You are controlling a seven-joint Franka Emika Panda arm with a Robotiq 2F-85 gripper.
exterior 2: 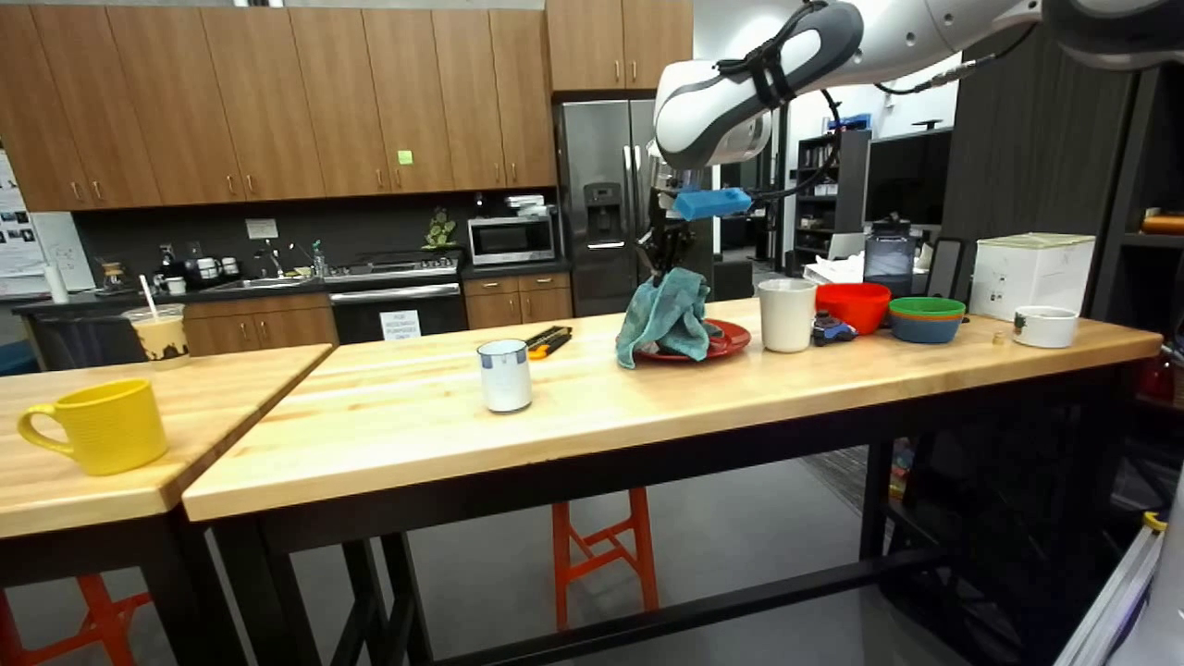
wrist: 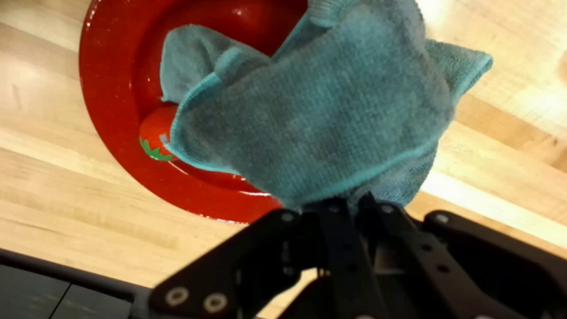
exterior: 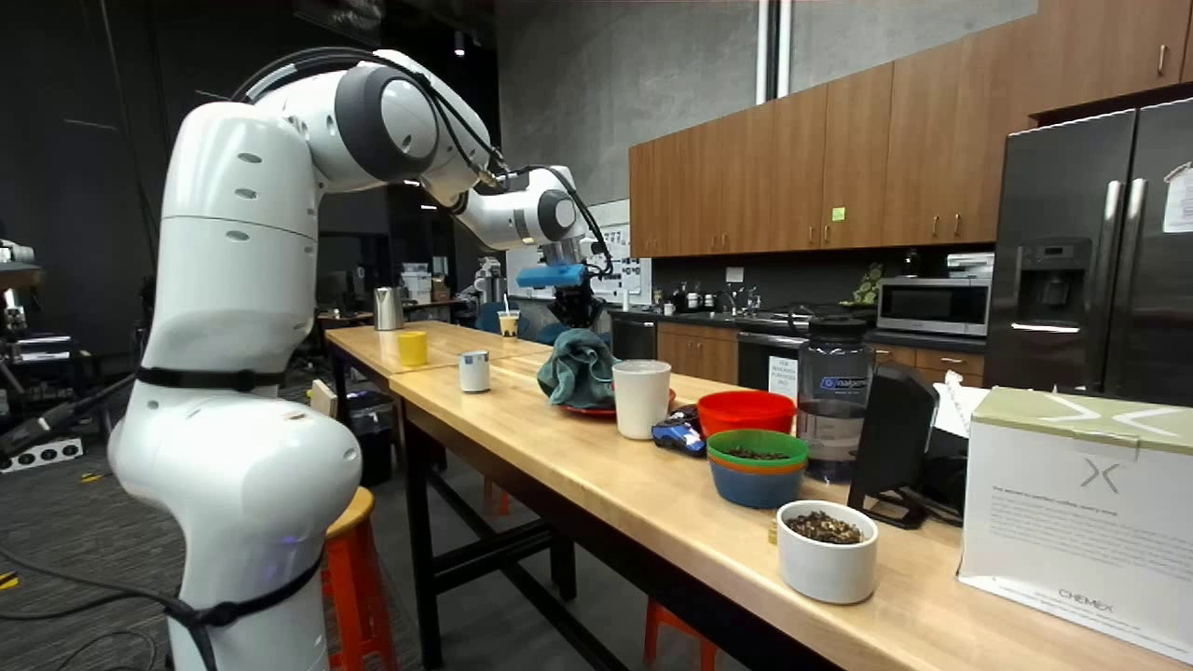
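A teal cloth (wrist: pixel 329 111) hangs bunched from my gripper, whose fingers are shut on its edge. Much of the cloth covers the red plate (wrist: pixel 106 90), and part of it spreads past the rim over the table. On the plate, a red item with a green leaf shape (wrist: pixel 158 127) peeks out from under the cloth. In exterior view 2 the cloth (exterior 2: pixel 666 316) droops onto the plate (exterior 2: pixel 727 337), with the gripper (exterior 2: pixel 662 272) just above. Exterior view 1 shows the cloth (exterior: pixel 582 369) beside the white cup.
Close to the plate stands a tall white cup (exterior 2: pixel 787 315), with a red bowl (exterior 2: pixel 854 306) and stacked bowls (exterior 2: pixel 928 320) beyond. A white-blue mug (exterior 2: pixel 505 376) and a black-and-orange tool (exterior 2: pixel 548 340) lie on the other side. The table's front middle is clear.
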